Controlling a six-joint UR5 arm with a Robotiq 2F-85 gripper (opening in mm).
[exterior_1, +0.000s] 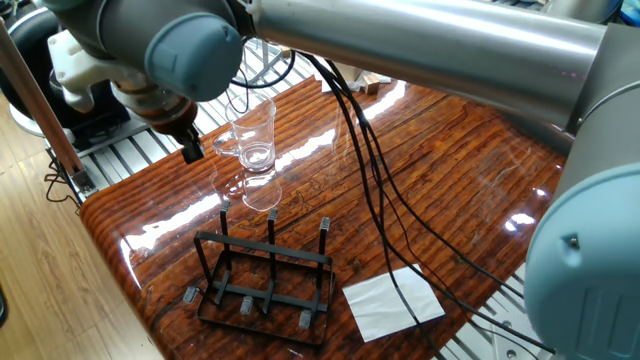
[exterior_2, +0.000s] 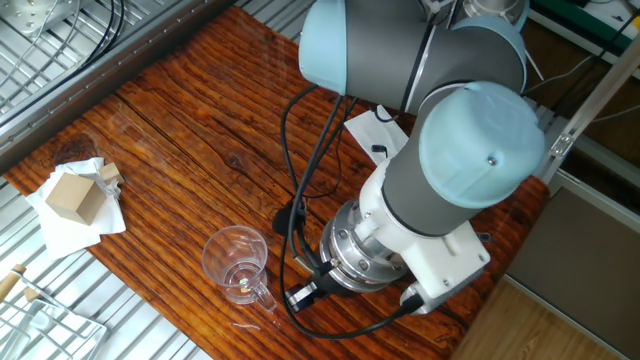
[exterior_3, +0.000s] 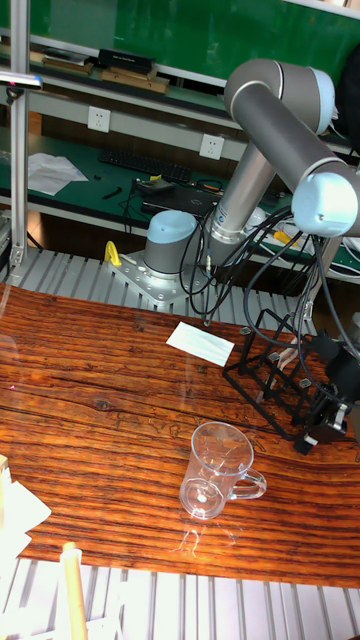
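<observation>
A clear glass mug (exterior_1: 257, 140) stands upright on the glossy wooden table, its handle turned toward my gripper (exterior_1: 193, 153). In the second exterior view, the mug (exterior_2: 236, 268) and my gripper (exterior_2: 299, 298) appear close together, with the handle on the gripper's side. The third exterior view puts the gripper (exterior_3: 323, 429) right of the mug (exterior_3: 216, 469) and raised, with a visible gap to the handle. Nothing can be seen held, but the fingers are too small and dark to show how far apart they stand.
A black wire rack (exterior_1: 265, 285) stands near the table's edge, beside a white sheet (exterior_1: 393, 303). Wooden blocks (exterior_2: 76, 198) lie on white paper at another edge. Black cables (exterior_1: 372, 170) hang from the arm across the table. Bare wood surrounds much of the mug.
</observation>
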